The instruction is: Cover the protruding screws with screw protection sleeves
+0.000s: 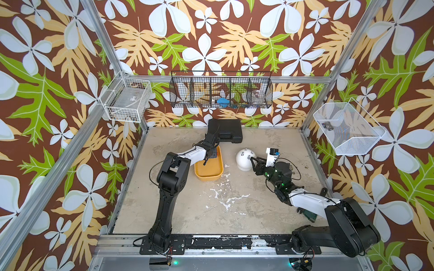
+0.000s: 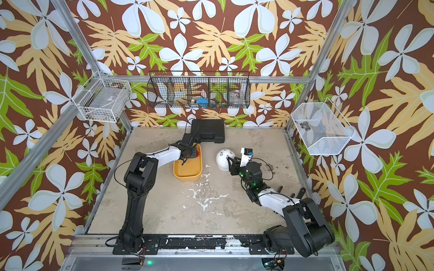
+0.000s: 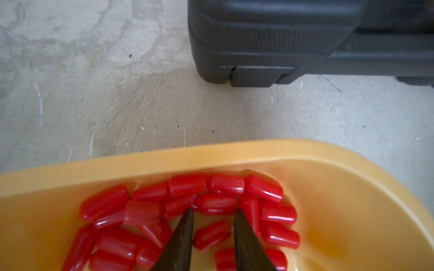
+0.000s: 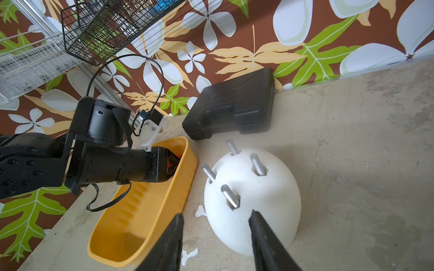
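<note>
In the left wrist view red sleeves (image 3: 216, 203) fill the end of the orange tray (image 3: 325, 151). My left gripper is open low over them, its fingers either side of a short sleeve lying there; whether they touch it I cannot tell. A white dome (image 4: 253, 207) stands right of the tray (image 4: 167, 207), with several bare metal screws (image 4: 230, 195) protruding from its top. My right gripper is open, pointed at the dome from the right, with nothing between its fingers.
A black case (image 1: 228, 131) lies behind the tray and dome. Wire baskets (image 1: 220, 92) hang on the frame. A dark green object (image 1: 309, 214) lies at the right edge, partly behind my right arm. The front middle of the table is clear apart from white flaking.
</note>
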